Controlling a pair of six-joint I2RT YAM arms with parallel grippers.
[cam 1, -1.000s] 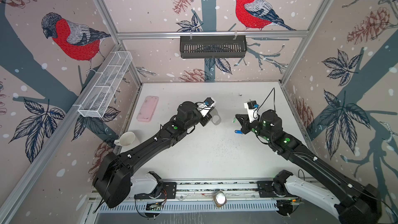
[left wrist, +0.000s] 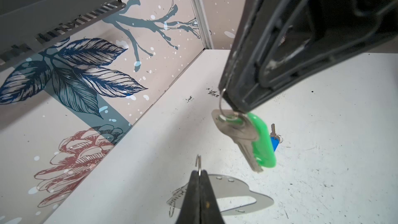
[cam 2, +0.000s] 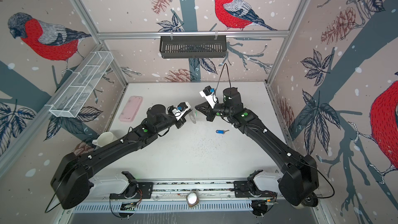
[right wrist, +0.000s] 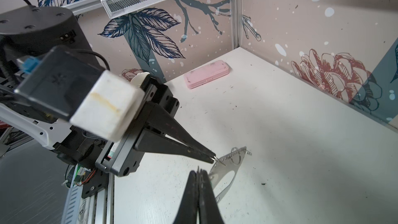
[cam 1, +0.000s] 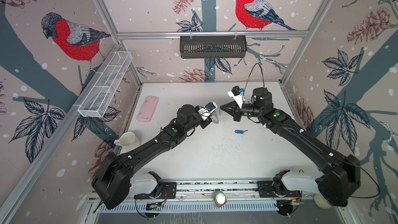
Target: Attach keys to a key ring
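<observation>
My left gripper is shut on a small wire hook of a grey metal key holder (left wrist: 238,190), a flat plate with a large opening, which hangs beneath the fingertips. In the right wrist view this holder (right wrist: 227,167) shows a row of small holes along one edge. Close by, my right gripper is shut on a thin wire ring (left wrist: 222,107); from it dangle a silver key (left wrist: 240,134) and a green tag (left wrist: 263,143). They are above the holder and look apart from it. A blue-tagged key (cam 1: 240,132) lies on the table, right of centre.
A pink case (cam 1: 147,108) lies at the back left, and a white mug (cam 1: 127,140) stands at the left edge. A dark basket (cam 1: 213,49) hangs at the back; a white wire shelf (cam 1: 105,83) is on the left. The table's front middle is clear.
My right gripper has moved left and toward the back with the green-tagged key, coming up close to the left gripper. The left arm has shifted only slightly.
</observation>
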